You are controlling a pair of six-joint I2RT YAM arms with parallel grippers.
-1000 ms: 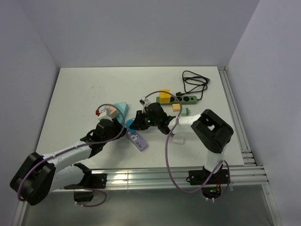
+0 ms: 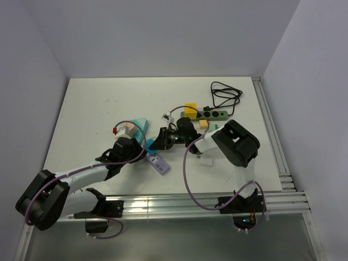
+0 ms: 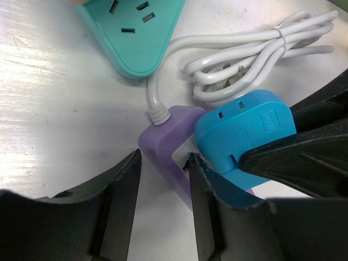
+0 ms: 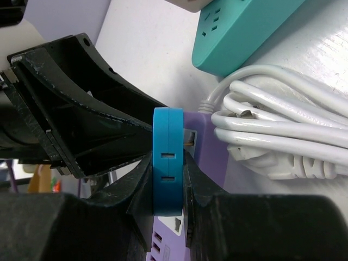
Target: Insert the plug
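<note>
A blue plug adapter [image 3: 255, 125] is clamped in my right gripper, held upright just over the purple power strip [image 3: 163, 141], which lies with its white cord end toward the back. In the right wrist view a bit of metal shows between the adapter and the strip's top. My left gripper stands part open beside the strip's end, its fingertips low, close to the purple body; whether they touch it is unclear.
A teal strip [image 3: 130, 32] and a coiled white cable [image 4: 277, 125] lie behind. To the right in the top view are a green strip [image 2: 215, 116] with black cord, yellow blocks [image 2: 190, 109] and small pieces. The back left table is clear.
Over the last second my right arm has shifted slightly, its body swinging, while the blue adapter stays over the purple strip. The left arm has moved very little.
</note>
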